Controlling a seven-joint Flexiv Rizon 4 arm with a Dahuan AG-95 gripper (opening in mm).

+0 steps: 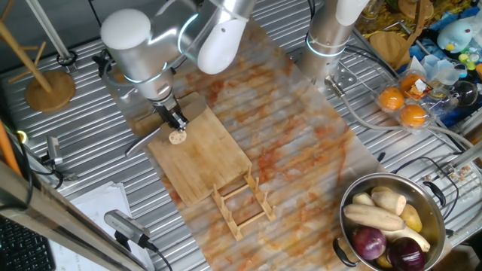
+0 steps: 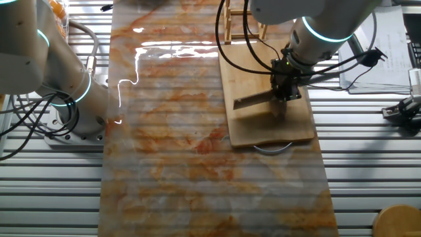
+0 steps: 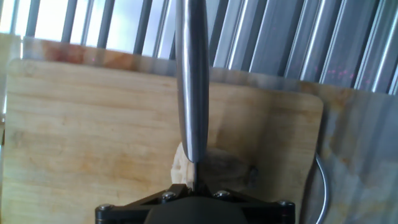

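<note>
In exterior view 1 my gripper [image 1: 179, 124] is over the far part of the wooden cutting board [image 1: 199, 158], shut on a knife. The knife's metal handle [image 3: 193, 81] runs up the wrist view from between the fingers. Its broad blade [image 2: 253, 100] reaches out on the other side, low over the board. A pale root piece [image 1: 178, 137], its round cut face dotted with holes, lies right by the gripper. The wrist view shows part of this root piece [image 3: 178, 168] beside the handle's end; the rest is in shadow or hidden. Whether the blade touches it, I cannot tell.
A small wooden rack [image 1: 244, 206] stands against the board's near end. At the lower right is a metal pot [image 1: 352, 241] of vegetables. The marbled mat [image 1: 301, 162] between is clear. My own arm's base [image 1: 329, 45] stands at the back.
</note>
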